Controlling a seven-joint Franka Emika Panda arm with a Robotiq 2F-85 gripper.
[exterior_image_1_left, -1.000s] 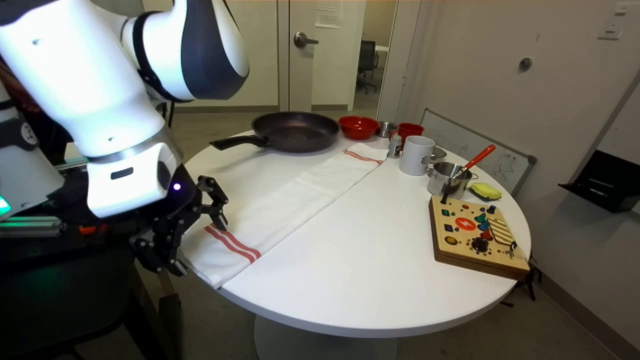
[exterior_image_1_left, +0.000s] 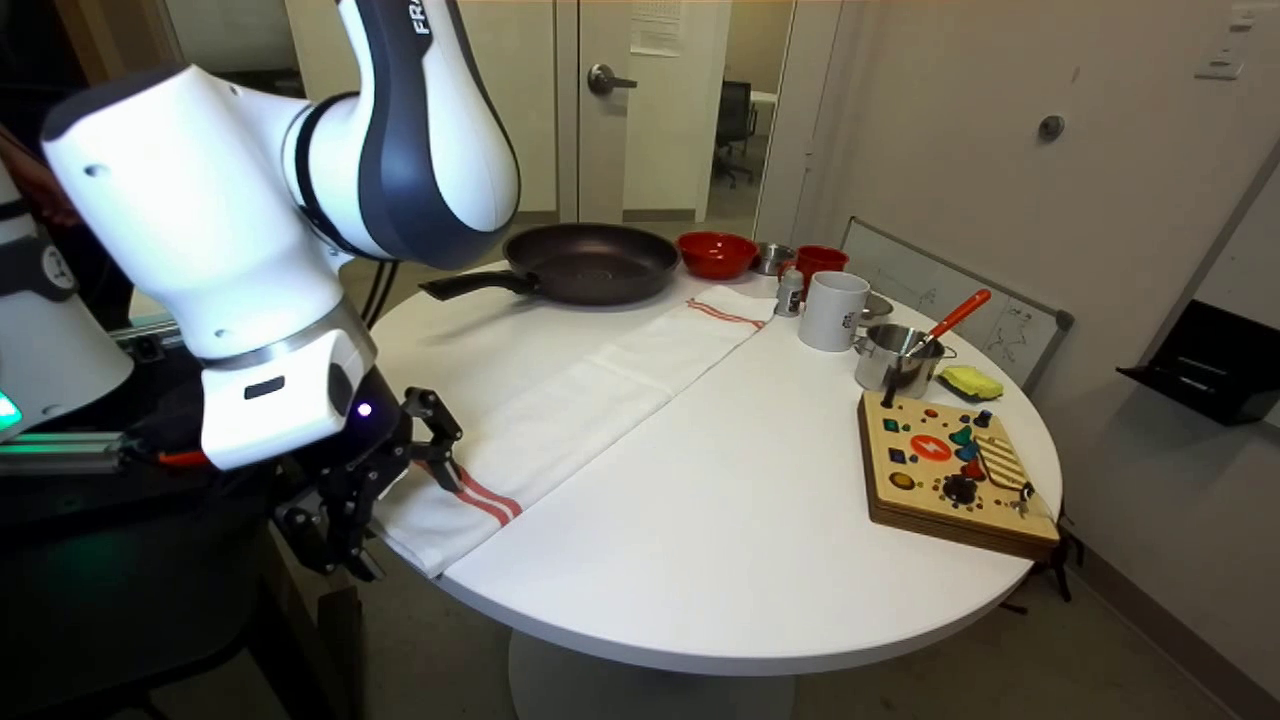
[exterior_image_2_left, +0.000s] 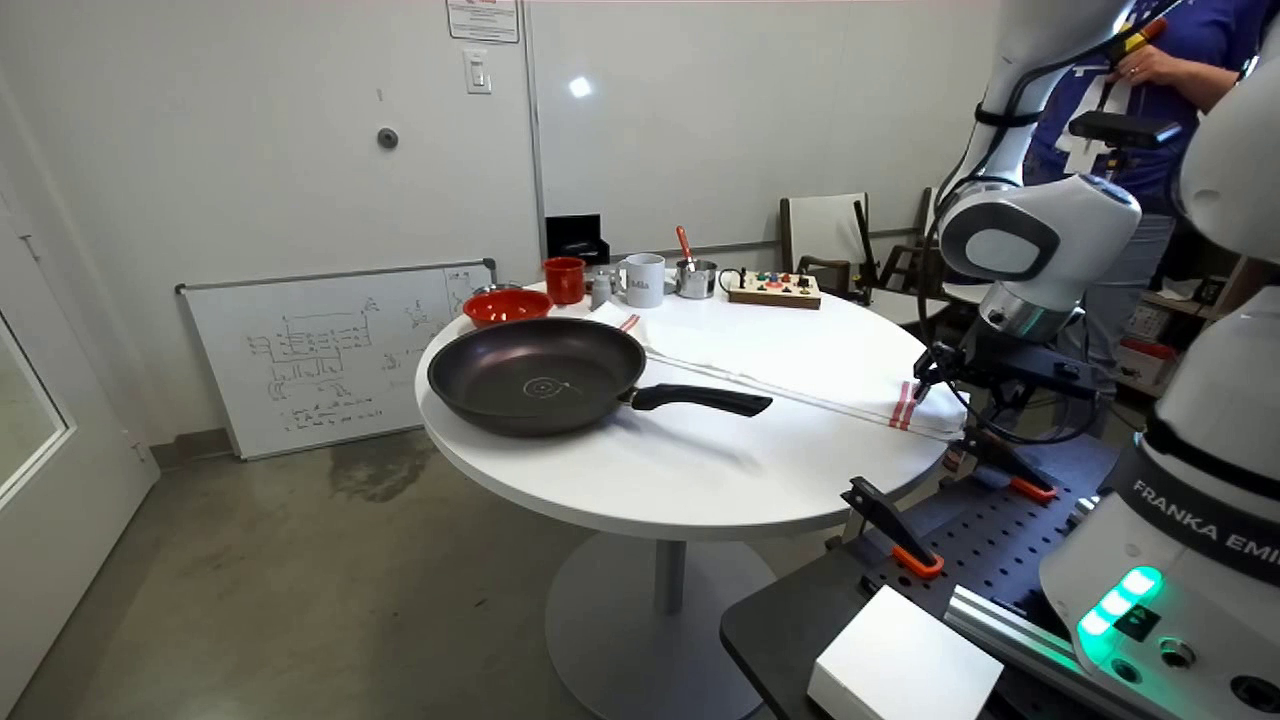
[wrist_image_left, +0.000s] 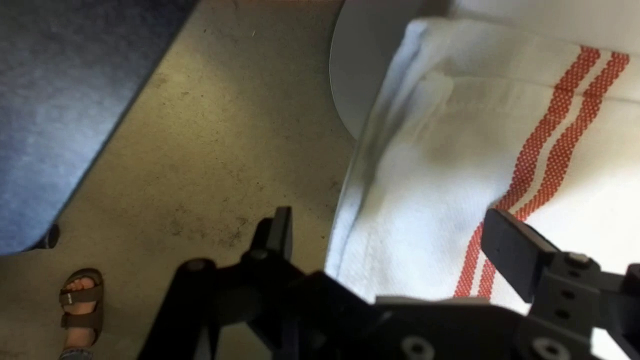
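The white towel (exterior_image_1_left: 576, 408) with red stripes lies as a long folded strip across the table, its near end at the rim. My gripper (exterior_image_1_left: 411, 526) is at that end, fingers wide apart. In the wrist view, one fingertip (wrist_image_left: 510, 246) is over the red stripes, and the other finger (wrist_image_left: 280, 233) is out past the towel's edge, over the floor. The towel's end (wrist_image_left: 414, 210) lies between them, but nothing is gripped. Whether the finger over the stripes touches the cloth I cannot tell.
A dark frying pan (exterior_image_2_left: 540, 372) stands beside the towel. Around the table's far side are a red bowl (exterior_image_1_left: 716, 254), a white mug (exterior_image_1_left: 833, 312), a steel pot (exterior_image_1_left: 894, 364), a yellow sponge (exterior_image_1_left: 969, 383) and a wooden switch board (exterior_image_1_left: 948, 474). The white table (exterior_image_1_left: 720, 528) is otherwise clear in front.
The arm has come lower and slightly to the right, bringing the open gripper down at the towel's near end. The towel and the other objects look unmoved.
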